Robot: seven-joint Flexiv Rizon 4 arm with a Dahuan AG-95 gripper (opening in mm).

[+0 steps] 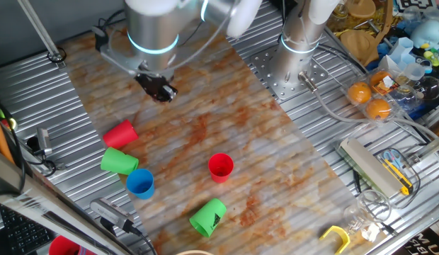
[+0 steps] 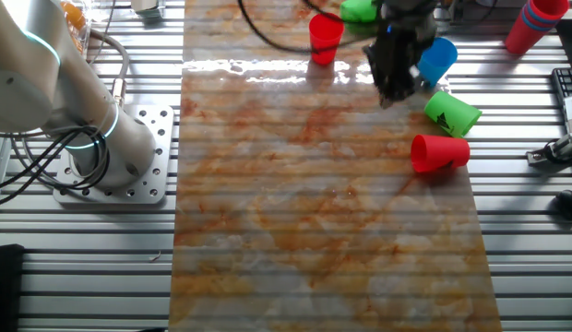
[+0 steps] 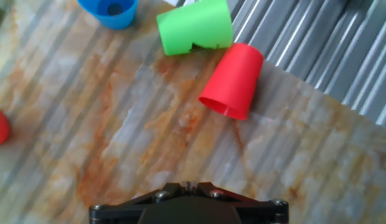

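Above the marbled board my gripper (image 1: 166, 93) hangs empty. Its fingers meet at the bottom of the wrist view, with nothing between them. Closest to it, a red cup (image 3: 233, 81) lies on its side, its mouth toward the gripper. A green cup (image 3: 196, 28) lies on its side against the red one's base. Beside that stands an upright blue cup (image 1: 140, 183). Farther off, a second red cup (image 1: 221, 168) is upright, and another green cup (image 1: 208, 217) lies on its side. In exterior view 2 the arm partly covers the blue cup (image 2: 437, 61).
Stacked cups (image 2: 535, 26) stand off the board, near a keyboard. A small camera (image 1: 112, 211) sits on the slatted metal table beside the board. Clear plastic packs with orange balls (image 1: 359, 92) lie beyond the arm's base. Much of the board (image 2: 295, 231) is bare.
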